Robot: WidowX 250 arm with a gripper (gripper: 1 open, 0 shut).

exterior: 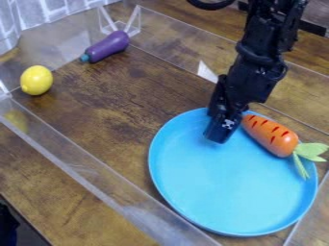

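My black gripper (pixel 221 123) reaches down from the top right to the back rim of a blue plate (pixel 229 187), its fingertips at or just over the rim; it is open, though its dark fingers are hard to separate. An orange toy carrot (pixel 270 135) with pale green leaves lies on the plate's right side, just right of the gripper.
A yellow lemon (pixel 37 81) lies at the left and a purple eggplant (pixel 106 46) at the back left on the wooden surface (pixel 115 125). Clear walls run along the edges. The middle left is clear.
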